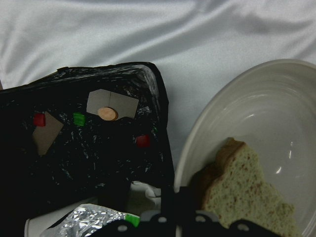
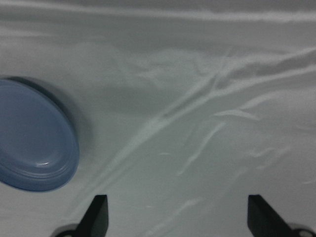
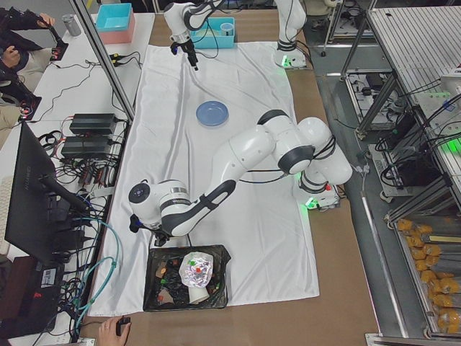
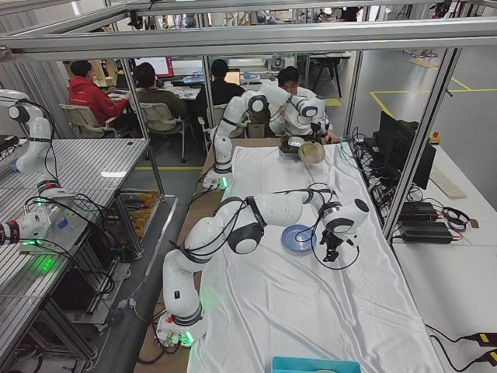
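Note:
My left gripper is shut on the rim of a pale bowl [image 1: 266, 123] holding a piece of speckled bread [image 1: 247, 197]. The bowl is beside a black lined bin [image 3: 155, 295], which contains foil [image 1: 89, 224], cardboard pieces and small coloured bits. In the camera right view the tilted bowl [image 4: 312, 153] hangs by that bin at the far end. My right gripper stands open over the white cloth, with the blue plate [image 2: 32, 133] to its left in the right wrist view and nothing between its fingers.
A teal tub [image 3: 223, 40] stands at the right arm's end of the table. Monitors, cables and black boxes line a side table [image 4: 458, 287]. A metal post [image 4: 419, 148] rises at the cloth's edge. The middle cloth is mostly clear.

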